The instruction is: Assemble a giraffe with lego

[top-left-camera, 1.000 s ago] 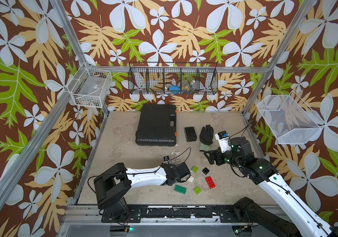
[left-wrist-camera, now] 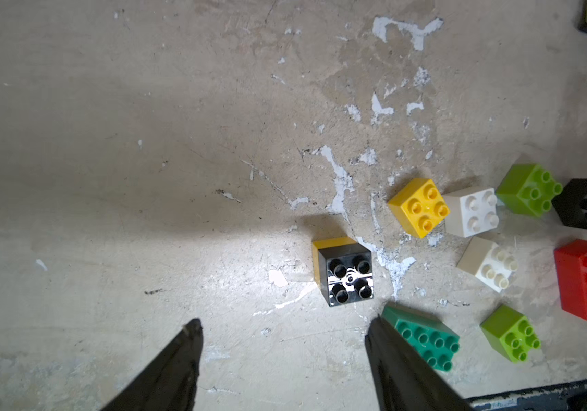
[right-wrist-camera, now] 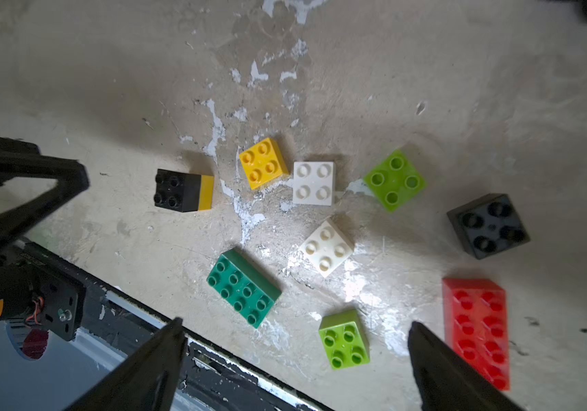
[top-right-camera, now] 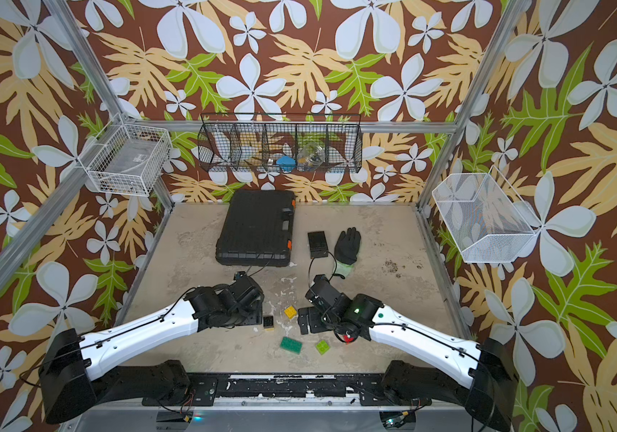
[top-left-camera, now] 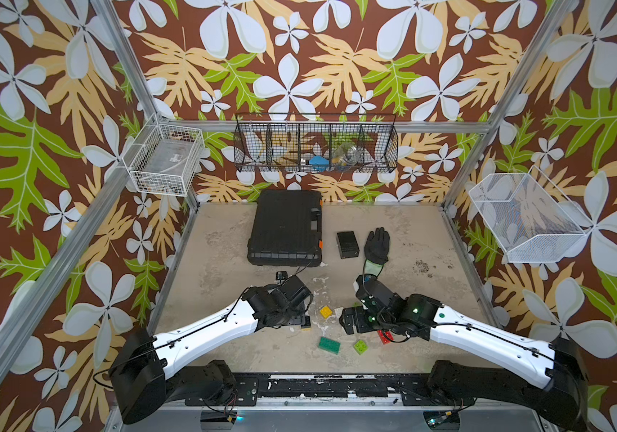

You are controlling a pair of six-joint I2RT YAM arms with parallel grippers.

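A black brick (left-wrist-camera: 345,275) sits stacked on a yellow one (left-wrist-camera: 317,259), both on the table. To its right lie loose bricks: yellow (right-wrist-camera: 264,163), white (right-wrist-camera: 314,183), cream-white (right-wrist-camera: 327,248), lime (right-wrist-camera: 394,180), a second lime (right-wrist-camera: 344,339), black (right-wrist-camera: 488,226), long green (right-wrist-camera: 244,287) and long red (right-wrist-camera: 476,332). My left gripper is parted with nothing between its fingers, the black-yellow stack ahead of it toward its right finger (left-wrist-camera: 403,356). Above the loose bricks, my right gripper stands open and empty.
A black case (top-left-camera: 284,226), a small black box (top-left-camera: 348,244) and a black glove (top-left-camera: 376,246) lie at the back. My left arm's dark fingers (right-wrist-camera: 26,185) intrude at the right wrist view's left edge. The table's left side is clear.
My left arm has drawn back leftward, uncovering the black-yellow stack. The right arm has swung left and forward over the loose bricks.
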